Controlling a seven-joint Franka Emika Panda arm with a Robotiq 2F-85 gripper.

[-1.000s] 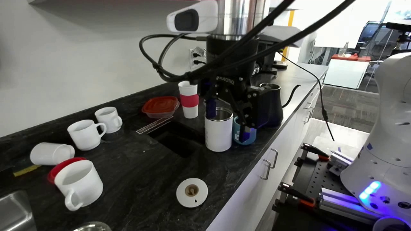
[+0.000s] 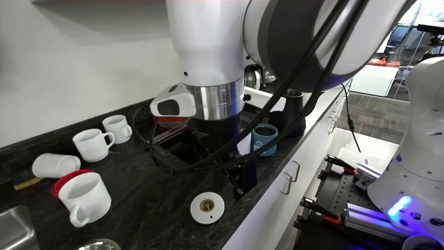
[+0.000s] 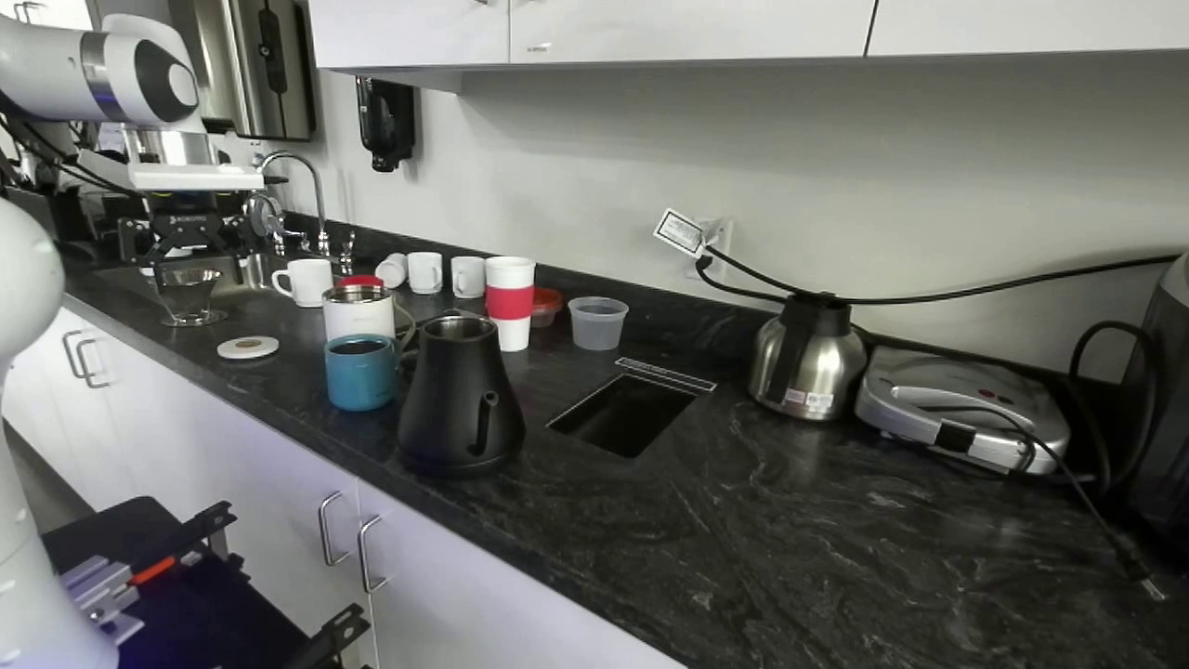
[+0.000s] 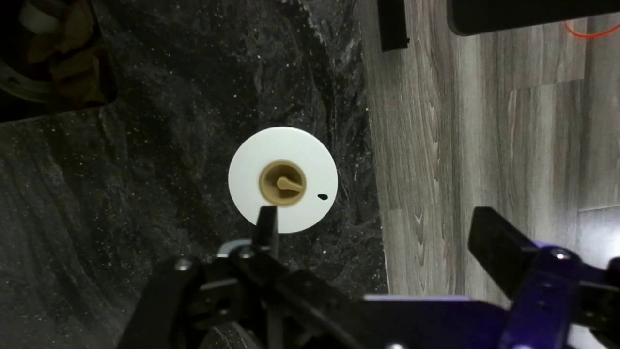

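Observation:
A round white lid (image 4: 247, 180) with a tan recessed centre and a small knob lies flat on the dark counter in the wrist view. In exterior view 1 the same lid (image 2: 196, 208) sits near the counter's front edge. My gripper is open, its fingers wide apart and nothing between them. The left fingertip overlaps the lid's lower rim in this view, while the right one lies over the floor. In exterior view 2 the gripper hangs above the counter on the far left. A white canister (image 3: 357, 320) with an open top stands behind the blue mug (image 3: 359, 377).
A black kettle (image 3: 457, 407) stands close to the blue mug. Several white mugs, one of them a mug (image 2: 89, 200) leaning on a red lid, occupy the wall side. A rectangular opening (image 3: 624, 414) cuts into the counter. Bare counter surrounds the white lid.
My arm has moved from above the canister and blue mug toward the white lid, and sits lower. It now hides most of the canister in exterior view 1. The lid has stayed put.

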